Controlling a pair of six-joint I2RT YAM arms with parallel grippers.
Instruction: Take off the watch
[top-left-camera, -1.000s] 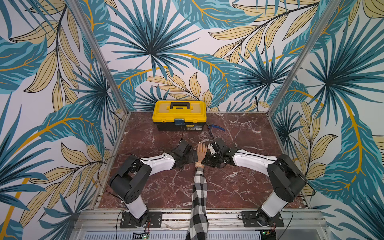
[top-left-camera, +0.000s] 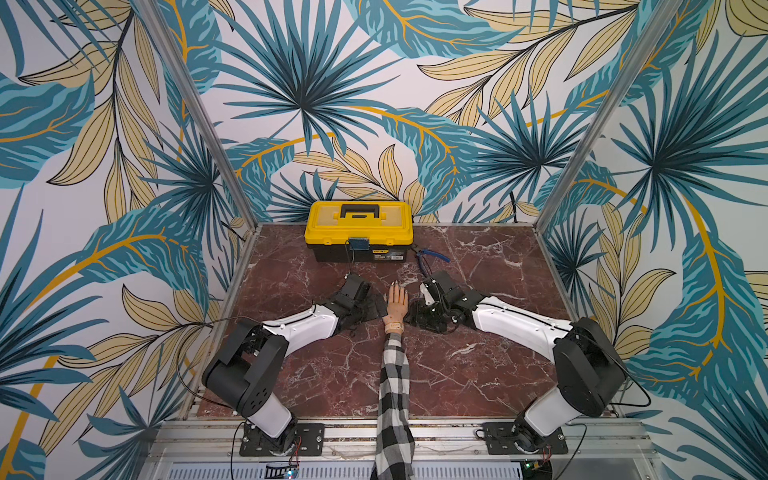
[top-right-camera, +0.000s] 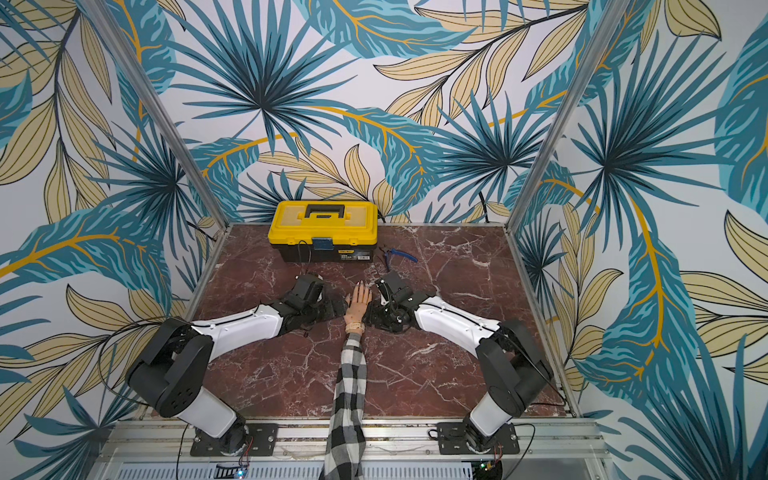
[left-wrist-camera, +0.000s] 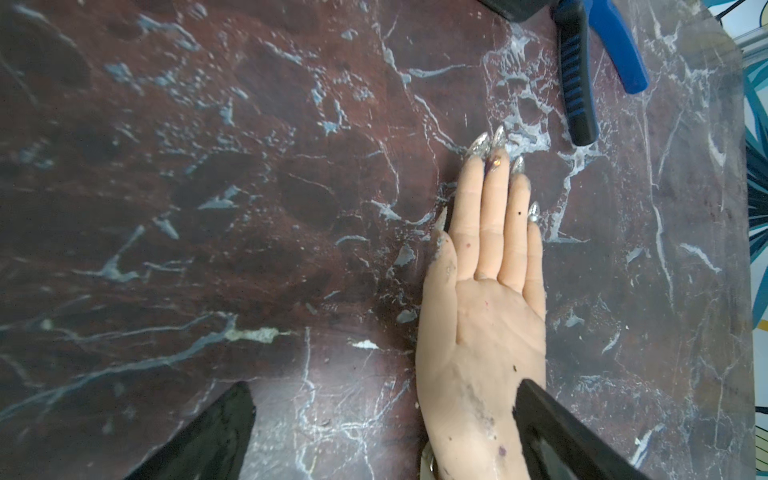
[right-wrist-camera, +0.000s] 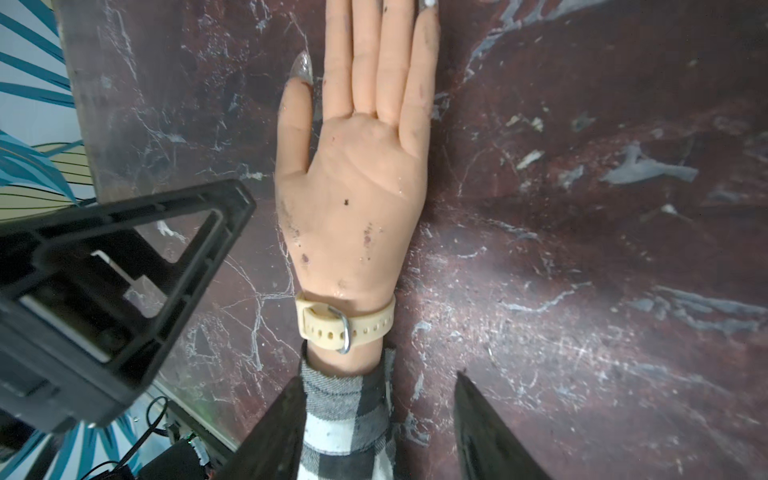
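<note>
The pale yellow watch strap is around the wrist of a model hand, its silver buckle loop facing up. I cannot tell whether the strap end is still fastened; the watch face is hidden. The hand lies palm up on the table. My right gripper stands open, its fingers framing the sleeve just below the strap from this view. My left gripper is open too, at the hand's left, with one finger overlapping the palm base in its view. Neither holds anything.
A yellow and black toolbox stands at the back, with blue-handled pliers beside it. A checkered sleeve covers the forearm toward the front edge. Bare marble table lies on both outer sides.
The left arm has drawn back slightly to the left and away from the hand. The right arm shifted outward. The hand has moved a little left.
</note>
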